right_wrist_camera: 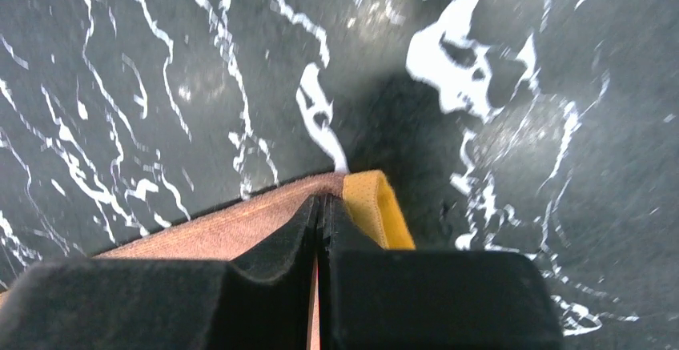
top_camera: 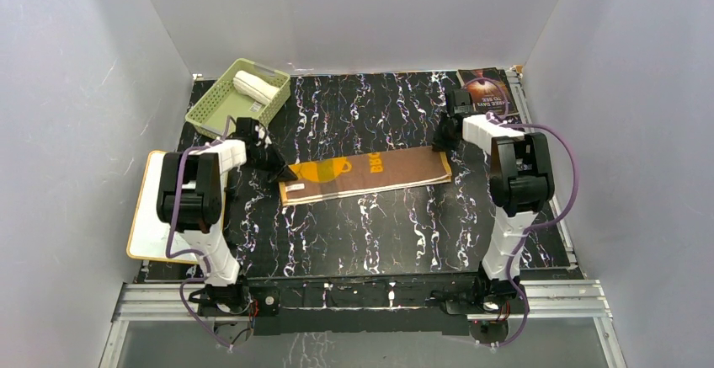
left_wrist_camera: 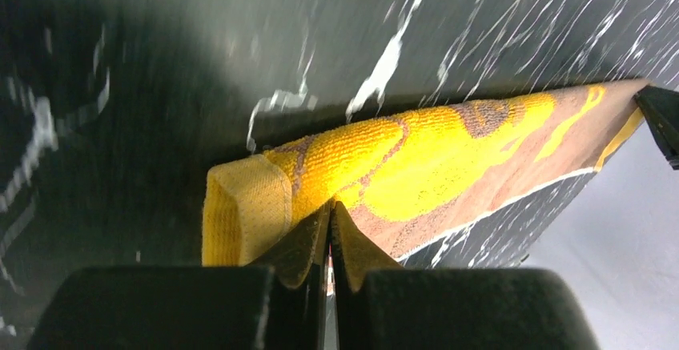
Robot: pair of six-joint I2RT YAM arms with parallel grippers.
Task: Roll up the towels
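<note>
A brown towel [top_camera: 362,172] with a yellow cup print and yellow lettering lies folded into a long strip across the table. Its far left corner is pinched by my left gripper [top_camera: 290,178], which is shut on the cloth. In the left wrist view the yellow print [left_wrist_camera: 424,162] runs away from the closed fingers [left_wrist_camera: 352,238]. At the far right corner, my right gripper [top_camera: 439,146] is shut on the edge too. The right wrist view shows the yellow hem [right_wrist_camera: 366,198] beside those fingertips. The layers under the fingers are hidden.
At the back left stands a green basket [top_camera: 221,97] with a rolled white towel [top_camera: 254,88] in it. A whiteboard [top_camera: 150,225] lies under the left arm. Dark magazines [top_camera: 487,90] lie at the back right, partly beneath the right arm. The table's middle back is clear.
</note>
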